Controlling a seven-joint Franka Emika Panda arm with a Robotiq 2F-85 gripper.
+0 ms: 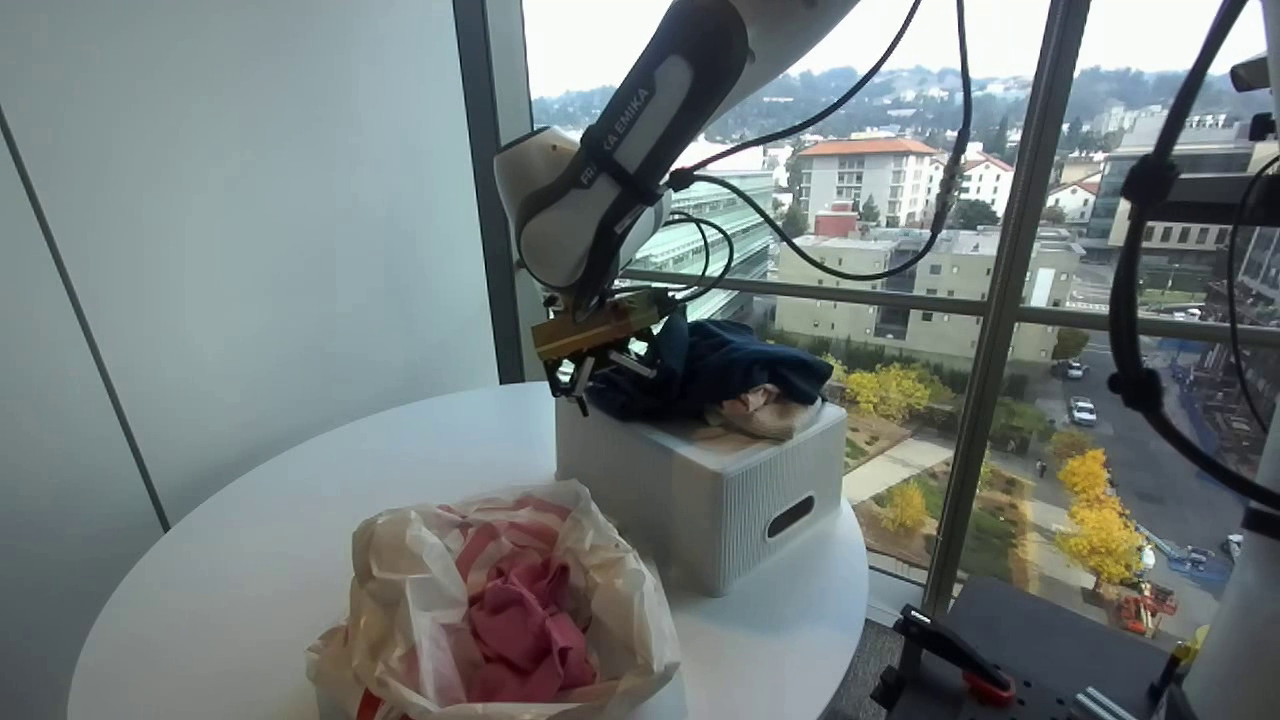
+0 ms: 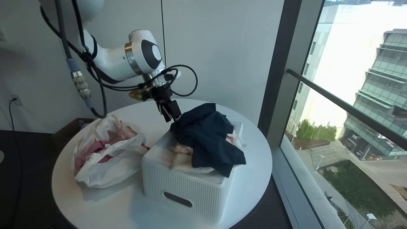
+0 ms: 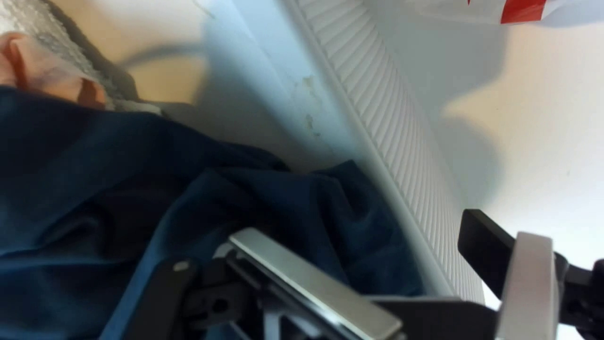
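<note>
A dark navy cloth (image 2: pixel 212 138) lies heaped on the white ribbed box (image 2: pixel 183 194), partly over its edge at the near side. Under it, pale cloth (image 2: pixel 190 162) and peach-coloured fabric (image 3: pixel 50 71) show through. At the box's left edge in exterior view 1, my gripper (image 1: pixel 603 378) is open and tilted. The wrist view has one finger (image 3: pixel 317 283) over the navy cloth and the other finger (image 3: pixel 526 289) out past the box's rim, above the table. Cloth and rim appear between the fingers in that view; whether the fingers touch them I cannot tell.
An open white plastic bag (image 1: pixel 396 588) with pink and red cloth (image 1: pixel 528 624) inside stands on the round white table (image 1: pixel 240 588) beside the box. Table left of the box holds the plastic bag in exterior view 1. A window (image 1: pixel 888 300) rises behind.
</note>
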